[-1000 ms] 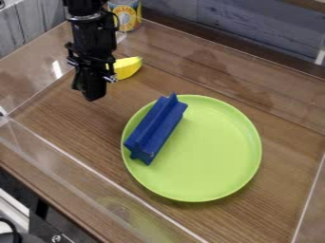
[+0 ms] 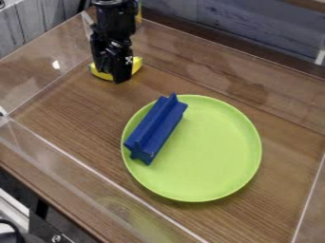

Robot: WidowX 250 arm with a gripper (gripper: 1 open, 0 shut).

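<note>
My black gripper [image 2: 113, 65] is at the upper left, open, lowered over a yellow object [image 2: 133, 67] that looks like a banana and is partly hidden behind it. A long blue block [image 2: 155, 128] lies on the left part of a large green plate [image 2: 210, 157].
The wooden table [image 2: 70, 123] is clear left of the plate and to the upper right. A can, mostly hidden, stands behind the arm at the top. The walls of the enclosure border the back and left.
My gripper has moved back and to the right, from bare table to over the yellow object. The plate and blue block are unchanged.
</note>
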